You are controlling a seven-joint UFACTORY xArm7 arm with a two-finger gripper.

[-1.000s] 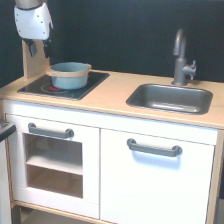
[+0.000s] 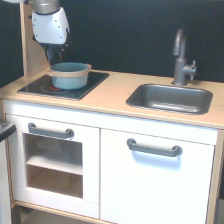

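Observation:
A blue-grey pot (image 2: 69, 79) with a tan band and handles sits on the dark stovetop (image 2: 42, 87) at the left of the toy kitchen. My gripper (image 2: 54, 55), white above with dark fingers, hangs just above and behind the pot's left side in the camera view. Its fingers are small and dark against the dark wall, so their spacing does not show. Whether they touch the pot is also unclear.
To the right, a metal sink (image 2: 170, 97) is set into the wooden counter (image 2: 112, 90), with a grey faucet (image 2: 181, 62) behind it. Below are two white cabinet doors with dark handles. The counter between stovetop and sink is clear.
My gripper has moved right and a little down, nearer to the pot. The pot and the rest of the kitchen look unchanged.

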